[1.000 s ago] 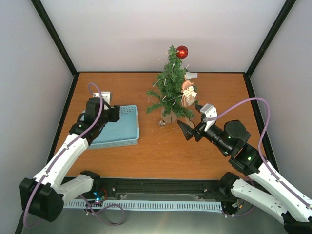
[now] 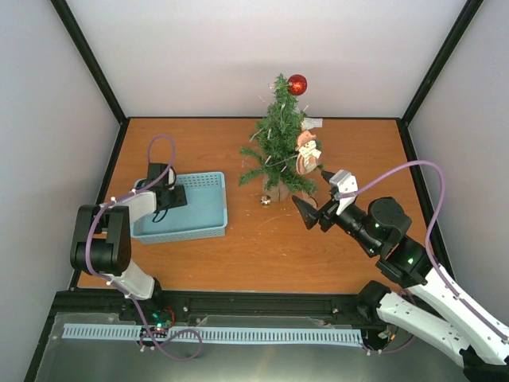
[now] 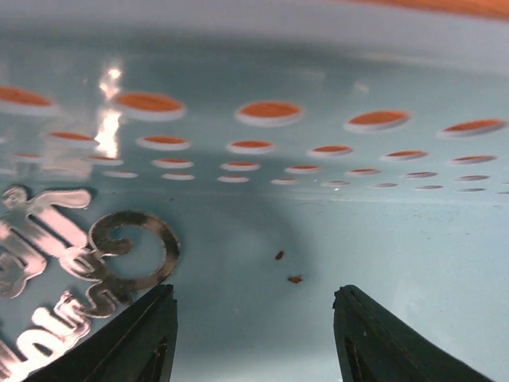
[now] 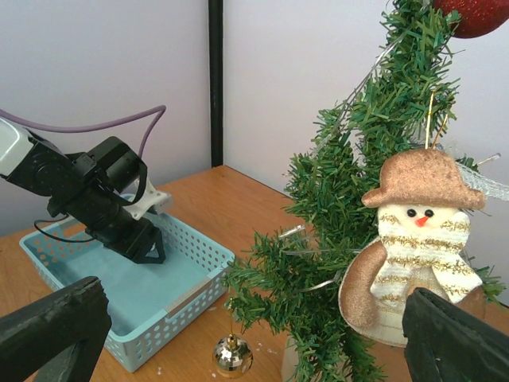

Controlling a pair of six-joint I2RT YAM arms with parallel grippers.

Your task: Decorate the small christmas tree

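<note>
The small green Christmas tree (image 2: 277, 131) stands at the back middle of the table, a red ball (image 2: 297, 84) near its top. A snowman ornament (image 4: 421, 255) hangs on its right side, and a gold bell (image 4: 232, 356) hangs low at its left. Inside the blue basket (image 2: 219, 232) lies a shiny lettered ornament (image 3: 60, 270), partly cut off by the left wrist view's edge. My left gripper is down in the basket, fingers apart and empty, to the right of that ornament. Beside the tree, my right gripper stands open with nothing between its fingers.
The perforated basket wall (image 3: 254, 151) rises close in front of the left gripper. Bare wooden table (image 2: 238, 259) lies between the basket and the right arm. A white tag (image 2: 312, 123) shows behind the tree.
My left arm has swung down and its gripper has lowered into the basket. The right arm has barely moved, and the tree looks the same.
</note>
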